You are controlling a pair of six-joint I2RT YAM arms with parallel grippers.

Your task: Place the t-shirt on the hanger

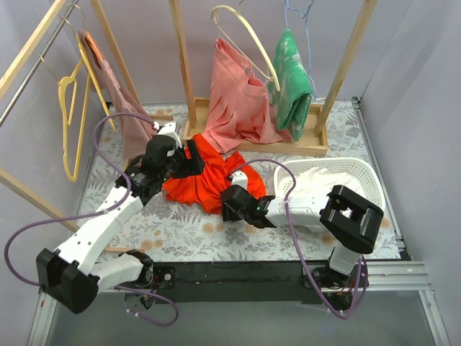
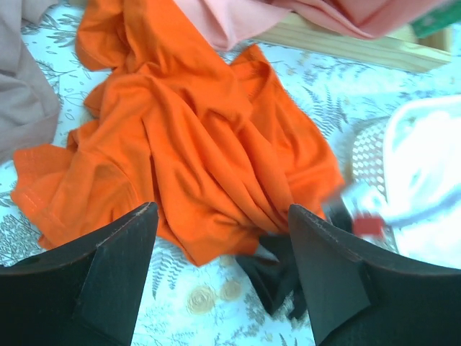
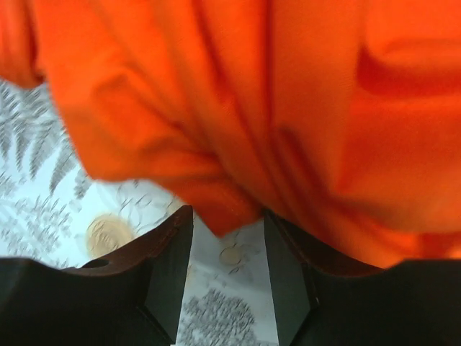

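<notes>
The orange-red t-shirt (image 1: 198,184) lies crumpled on the patterned table, spread in folds beneath both arms. In the left wrist view the shirt (image 2: 194,144) is seen from above, below my left gripper, whose open fingers hold nothing. My right gripper is low at the shirt's front edge, open, with a corner of the cloth showing just beyond the gap between its fingertips. Yellow hangers (image 1: 70,119) hang empty on the rail at the left. A cream hanger (image 1: 248,32) at the back carries a pink cloth (image 1: 234,94).
A white basket (image 1: 378,184) with white cloth stands on the right, partly behind the right arm. A green cloth (image 1: 290,83) hangs at the back above a wooden base (image 1: 310,149). A mauve garment (image 1: 122,108) hangs on the left. The table's front strip is bare.
</notes>
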